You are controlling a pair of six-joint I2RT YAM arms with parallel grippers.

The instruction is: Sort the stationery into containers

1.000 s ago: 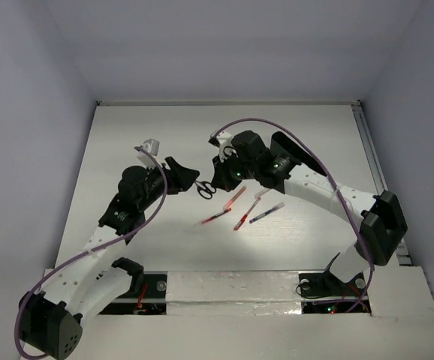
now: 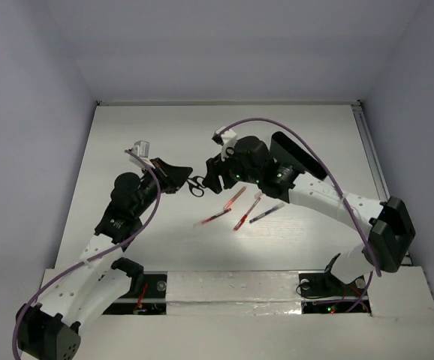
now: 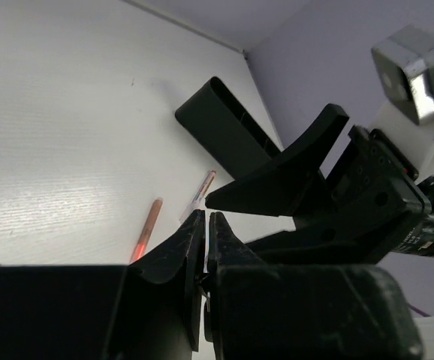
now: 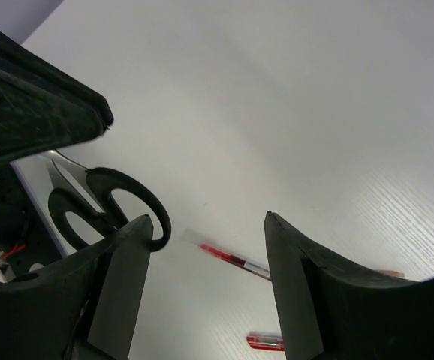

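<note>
Black-handled scissors point(image 2: 196, 187) point(image 4: 104, 195) hang from my left gripper point(image 2: 187, 172), shut on their blade end. My right gripper point(image 2: 214, 174) is close beside the handles, its fingers apart; in the right wrist view the handles are behind one finger, with nothing clearly gripped. Several pens lie on the table below: an orange one point(image 2: 234, 197), a red one point(image 2: 247, 214), a dark blue one point(image 2: 266, 213) and a red-and-dark one point(image 2: 217, 215).
A long black container point(image 3: 224, 135) stands at the back right, partly behind my right arm in the top view. The back left of the white table point(image 2: 164, 127) is clear.
My left gripper has moved left with the scissors and shut further at their end. My right gripper has opened and shifted slightly, now apart from the handles.
</note>
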